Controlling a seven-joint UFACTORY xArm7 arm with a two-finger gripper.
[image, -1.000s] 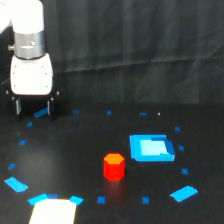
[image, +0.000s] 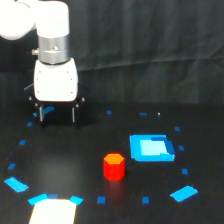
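Note:
My gripper (image: 57, 115) hangs at the left, pointing down, below the white arm. Its dark fingers stand apart, open, and I see nothing between them. To its right and nearer the camera, a red hexagonal block (image: 114, 168) stands upright on the black table. Farther right lies a blue-bordered square (image: 137, 155) with a pale centre (image: 153, 147). A cream-white square (image: 52, 212) is cut off by the bottom edge at the left. The gripper is well apart from all of these.
Small blue marks dot the black table, with larger blue tape strips (image: 183, 193) at the right and blue strips (image: 16, 184) at the left. Black curtain (image: 150, 50) closes off the back. Between gripper and red block the table is clear.
The arm and gripper have moved right and slightly down in the view. Red block, blue-bordered square and cream square have stayed put.

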